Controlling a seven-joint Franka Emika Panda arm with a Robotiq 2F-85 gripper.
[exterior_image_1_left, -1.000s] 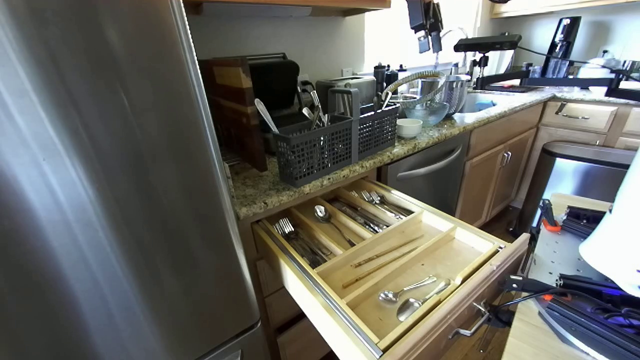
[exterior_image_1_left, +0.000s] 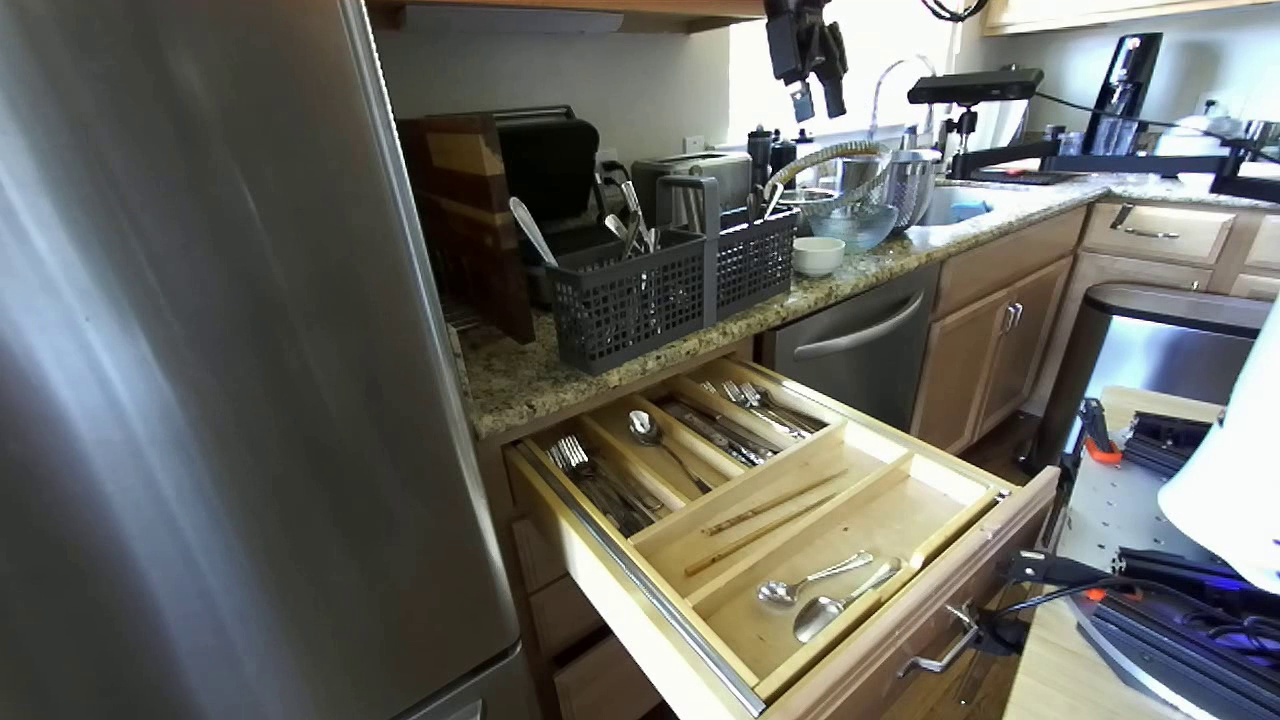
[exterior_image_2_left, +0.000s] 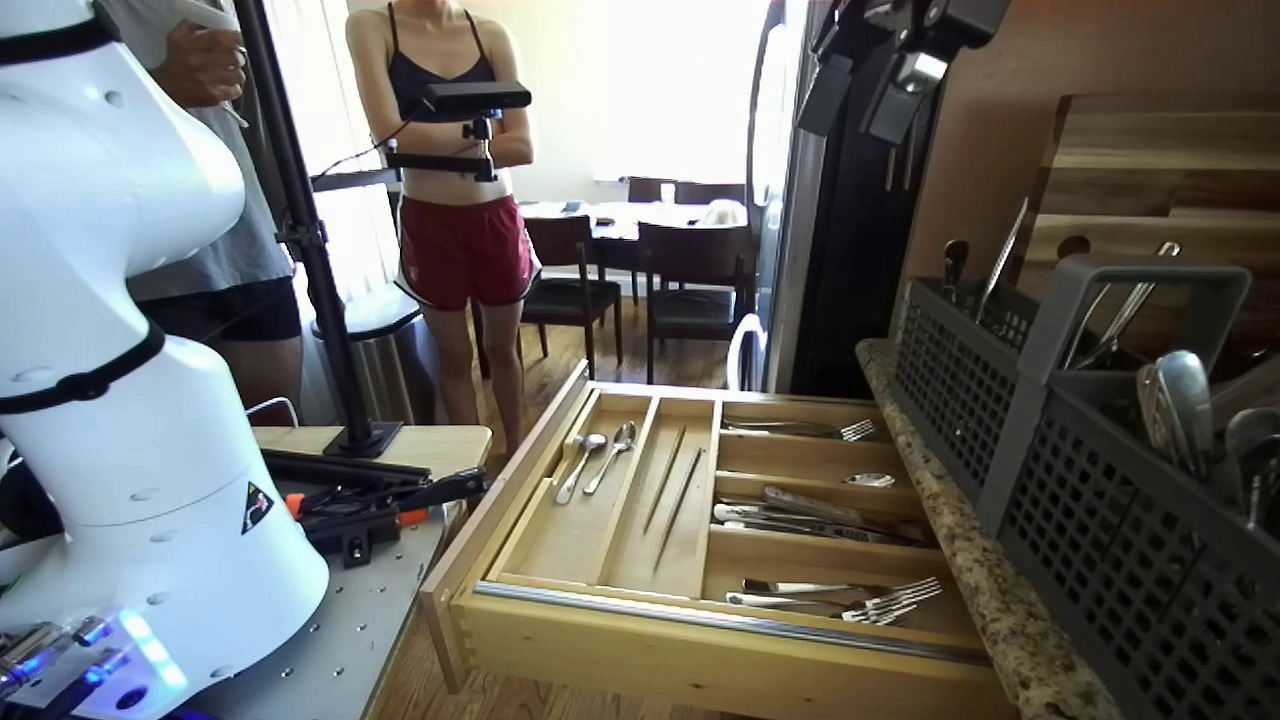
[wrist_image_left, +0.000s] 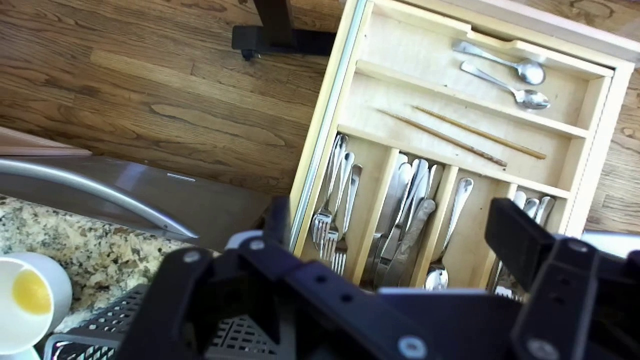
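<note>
High above the counter hangs my gripper (exterior_image_1_left: 818, 108), open and empty, with its two dark fingers spread in the wrist view. Below it, a grey cutlery basket (exterior_image_1_left: 630, 300) stands on the counter, with several utensils poking up from it. The wooden drawer (exterior_image_2_left: 720, 672) is pulled out. Its compartments hold forks (exterior_image_2_left: 894, 600), knives (wrist_image_left: 405, 225) and a lone spoon (exterior_image_1_left: 668, 449) at the back. Two chopsticks (wrist_image_left: 456, 137) share a middle section, and two spoons (wrist_image_left: 510, 76) lie in the front section. The basket is mostly hidden behind the gripper in the wrist view.
A white bowl (exterior_image_1_left: 818, 256) and a glass bowl (exterior_image_1_left: 854, 224) sit beside the basket. Behind it are a toaster and cutting boards (exterior_image_2_left: 1152, 180). The refrigerator (exterior_image_1_left: 240, 360) bounds the left side. Two people stand beyond the drawer in exterior view 2.
In exterior view 1, my gripper has shifted left and slightly down, and its fingers are seen from a different angle. The drawer, cutlery and basket look the same.
</note>
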